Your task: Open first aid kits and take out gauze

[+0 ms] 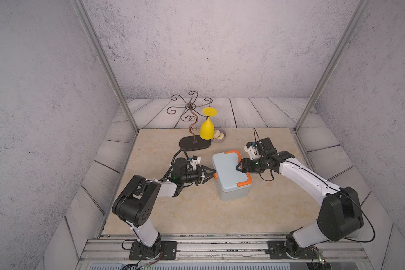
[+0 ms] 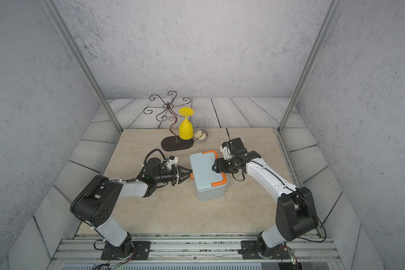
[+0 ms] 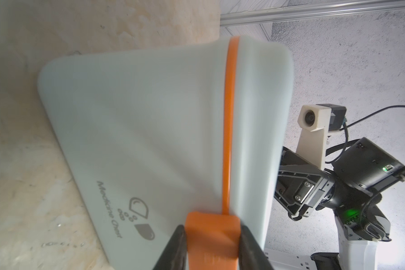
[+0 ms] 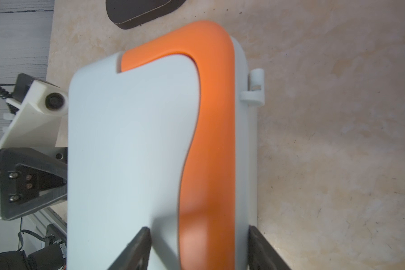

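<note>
The pale grey first aid kit (image 1: 227, 168) (image 2: 203, 168) stands closed at the table's middle, with an orange handle along its right side and "Medicine Chest" printed on it (image 3: 135, 135). My left gripper (image 1: 213, 175) is shut on the orange latch (image 3: 211, 238) at the kit's left side. My right gripper (image 1: 240, 166) is at the lid's right side, part open, its fingers either side of the orange handle (image 4: 209, 180). No gauze is in view.
Behind the kit stand a metal scroll stand (image 1: 191, 144) with a hanging yellow goblet (image 1: 207, 130) and a grey bowl (image 1: 221, 140) of pale items. The table (image 1: 162, 211) is clear at front and sides.
</note>
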